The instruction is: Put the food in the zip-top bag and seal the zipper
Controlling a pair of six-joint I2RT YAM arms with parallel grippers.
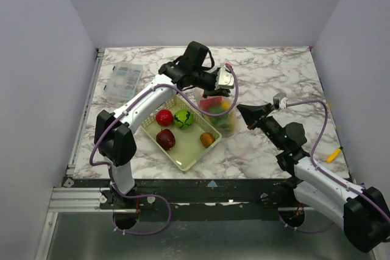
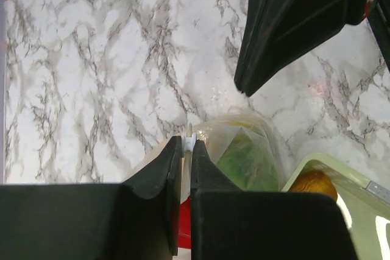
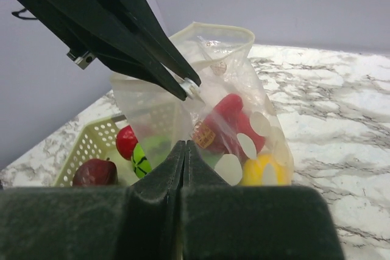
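Note:
The clear zip top bag holds red, yellow and green food and stands right of the green basket. My left gripper is shut on a small white piece, seemingly the zipper slider, at the bag's top edge. The right wrist view shows the bag's mouth gaping beside those fingers, with a red item and a yellow item inside. My right gripper is shut with nothing between its fingers. It stands apart from the left gripper, on the bag's right side.
A red tomato, a striped green ball, a dark red apple and a brown fruit lie in the basket. A clear flat box sits at the back left. The table's back right is open.

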